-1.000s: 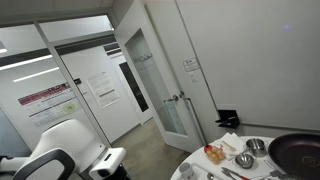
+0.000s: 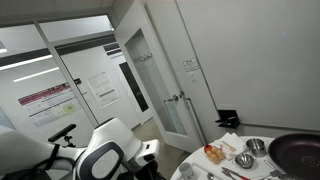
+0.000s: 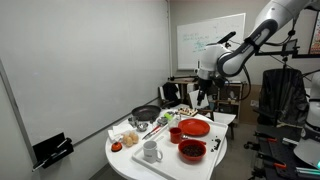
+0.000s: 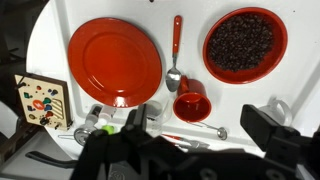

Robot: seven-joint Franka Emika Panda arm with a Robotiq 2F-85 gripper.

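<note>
My gripper stands open above the table, its two dark fingers apart at the bottom of the wrist view with nothing held between them. Ahead of the fingers lies a red mug [image 4: 192, 104]. A red plate [image 4: 114, 62] is at the upper left, and a red bowl of dark beans [image 4: 243, 45] at the upper right. Between those two lies a spoon [image 4: 176, 45] with a red handle. In exterior view 2 the white arm [image 3: 213, 60] reaches over the table from the right, above the red plate [image 3: 196, 128].
A white mug [image 4: 279, 110] is near the right edge. A small board with coloured pieces [image 4: 45, 100] sits at the left. A dark pan [image 2: 297, 154] and metal cups [image 2: 255, 146] occupy the wall side. Bare white tabletop shows around the plate and bowl.
In exterior view 1 the white arm has risen and shifted right, and more of its wrist end shows. The table objects look unmoved.
</note>
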